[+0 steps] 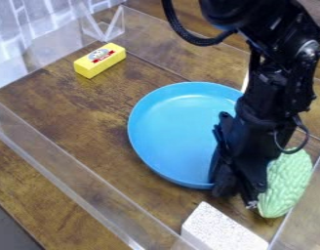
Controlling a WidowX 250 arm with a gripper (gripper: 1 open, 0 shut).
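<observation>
My black gripper point(241, 181) reaches down at the right edge of a blue plate point(176, 132), its fingertips low between the plate and a pale green, ridged object point(287, 186). Whether the fingers hold anything or how far apart they stand is hard to tell against the dark body. The plate lies on the wooden surface, its right side hidden behind the gripper.
A yellow box point(100, 59) lies at the upper left. A white speckled block point(221, 229) is at the bottom, below the gripper. Clear plastic walls point(46, 156) border the wooden floor, which is free at the left.
</observation>
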